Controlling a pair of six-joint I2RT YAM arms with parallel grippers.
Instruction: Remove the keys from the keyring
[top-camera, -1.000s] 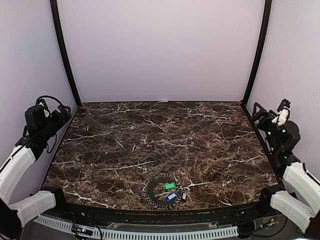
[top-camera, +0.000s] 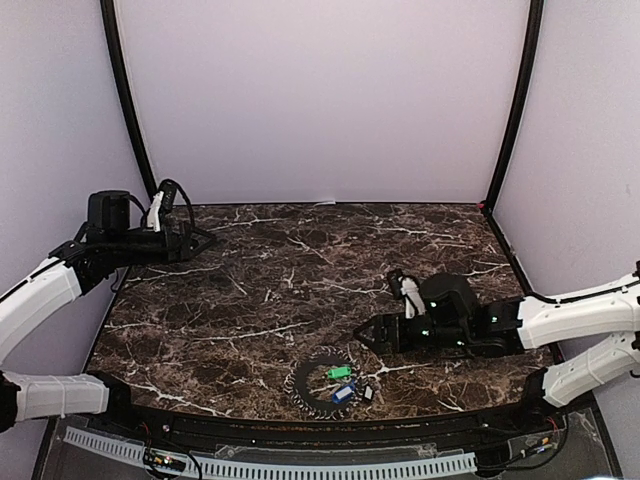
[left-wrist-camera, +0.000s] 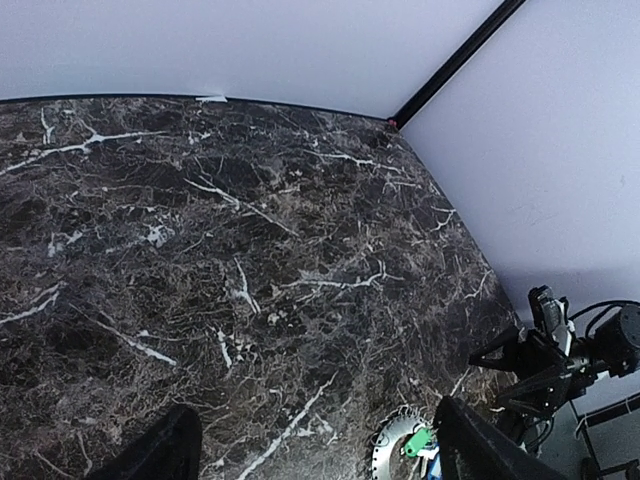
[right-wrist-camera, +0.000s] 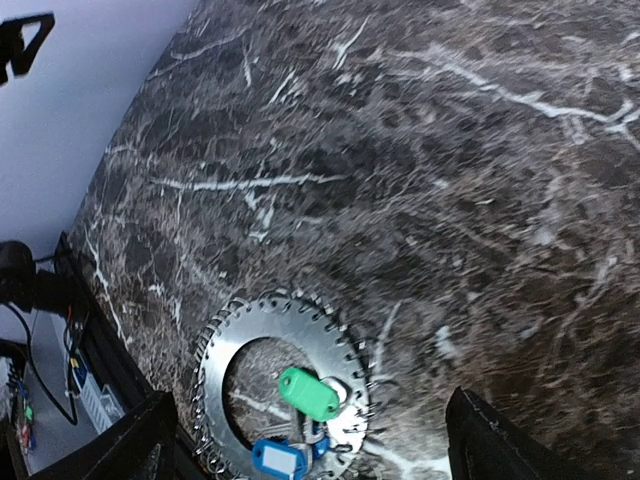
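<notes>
On the dark marbled table near its front edge lies the flat round keyring (top-camera: 297, 385), with many small wire rings threaded around its rim. A green key (right-wrist-camera: 309, 393) and a blue key (right-wrist-camera: 280, 459) rest across the ring's right side. Just right of the ring in the top view is a small black-and-white piece (top-camera: 368, 393). My right gripper (top-camera: 368, 334) hangs above and to the right of the ring; its fingers (right-wrist-camera: 492, 440) are wide apart, nothing between them. At the far left, my left gripper (top-camera: 205, 240) is held above the table, its fingers (left-wrist-camera: 160, 445) apart and empty.
The marbled table (top-camera: 270, 270) is otherwise bare across its middle and back. White walls (top-camera: 330, 100) enclose the back and sides. A dark rail (top-camera: 240, 428) runs along the front edge, close to the keyring.
My right arm has swung from the right wall inward and down toward the keyring. My left gripper has moved right, away from the left wall. Keyring and keys have not moved.
</notes>
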